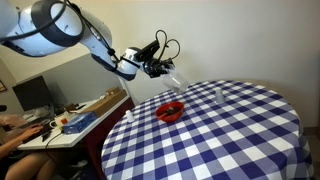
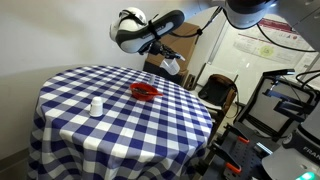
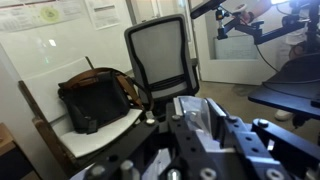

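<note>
High over the checkered table, my gripper (image 1: 159, 68) is shut on a whitish, see-through cup (image 1: 175, 80). The cup slants, its outer end pointing down and away from the fingers. In exterior view 2 the cup (image 2: 171, 66) hangs in the air, apart from the red bowl (image 2: 145, 91). That bowl (image 1: 170, 112) stands on the cloth, lower than the cup, with something dark inside. Only a pale part of the cup (image 3: 194, 112) shows between the fingers in the wrist view. Whether the cup contains anything cannot be made out.
A small white container (image 1: 219, 95) stands right of the bowl, and another white item (image 1: 129, 116) sits near the left table edge. Open checkered cloth (image 1: 225, 140) spreads across the front. An office chair (image 3: 160, 55) is beyond the table.
</note>
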